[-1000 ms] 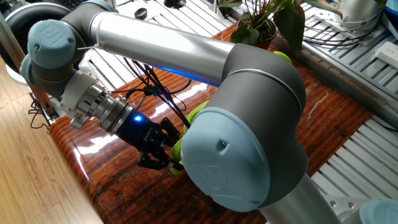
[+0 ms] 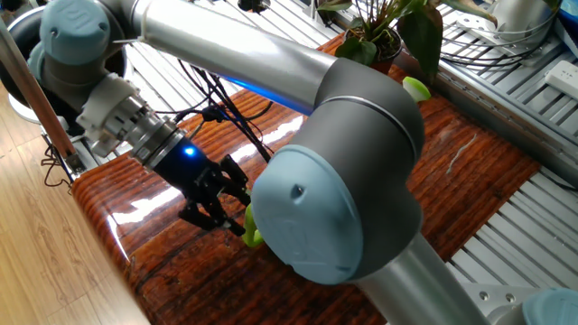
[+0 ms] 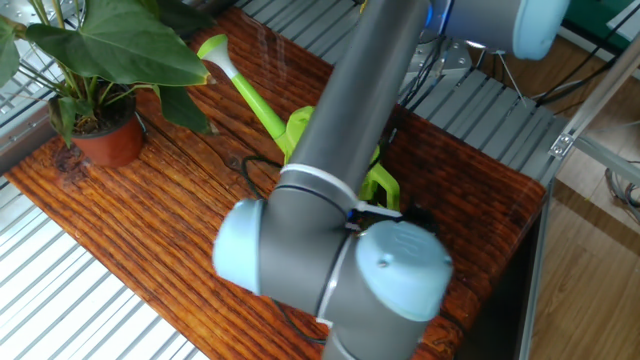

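A green watering can lies on the brown wooden table, largely hidden by my arm. In exterior view 1 its curved handle (image 2: 252, 229) shows beside the arm's blue joint cap, and the end of its spout (image 2: 415, 88) on the far side. Exterior view 2 shows the long spout (image 3: 255, 98) and the handle (image 3: 387, 188) on either side of the arm. My black gripper (image 2: 243, 214) stands at the handle's left edge, its fingers spread apart. Whether a fingertip touches the handle is unclear. In exterior view 2 the gripper is mostly hidden behind the arm.
A potted plant (image 3: 110, 140) stands at the table's far end, its leaves reaching towards the spout. Black cables (image 2: 217, 113) hang beside the forearm. The table's front left part (image 2: 163, 262) is bare in exterior view 1.
My gripper has moved left and slightly up in exterior view 1, leaving more of the handle clear of its fingers. The elbow has also moved left, covering the green part above the handle.
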